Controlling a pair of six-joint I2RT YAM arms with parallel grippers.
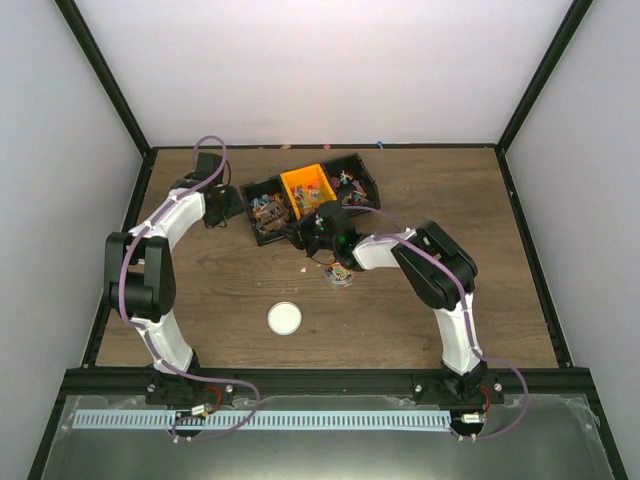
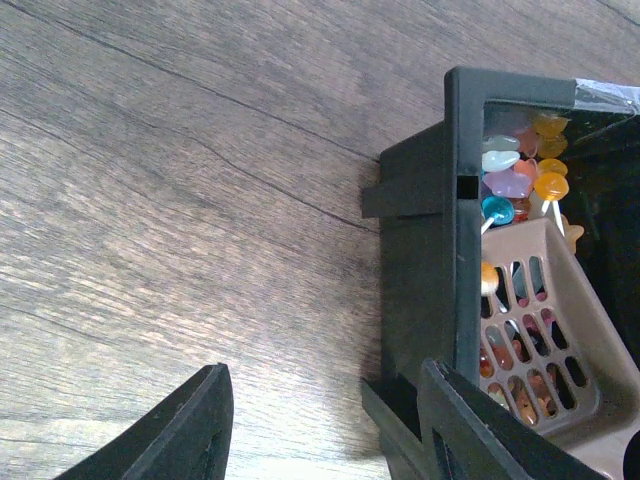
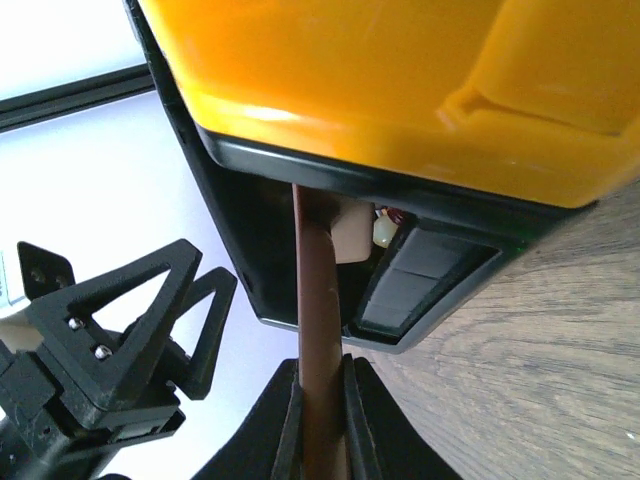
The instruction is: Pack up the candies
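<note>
My left gripper stands part open and empty beside the left black bin point(image 2: 420, 280), which holds lollipops, other candies point(image 2: 506, 183) and a beige scoop point(image 2: 545, 310). My right gripper is shut on a brown handle point(image 3: 320, 320) that reaches down into a black bin beside the orange bin point(image 3: 400, 70); a beige piece shows at its far end. In the top view, a clear bowl of candies point(image 1: 338, 274) sits below the bins, partly under the right arm.
A white round lid point(image 1: 284, 318) lies on the wooden table point(image 1: 220, 300). The right black bin point(image 1: 365, 185) holds more candies. The front middle of the table is clear except for the white round lid.
</note>
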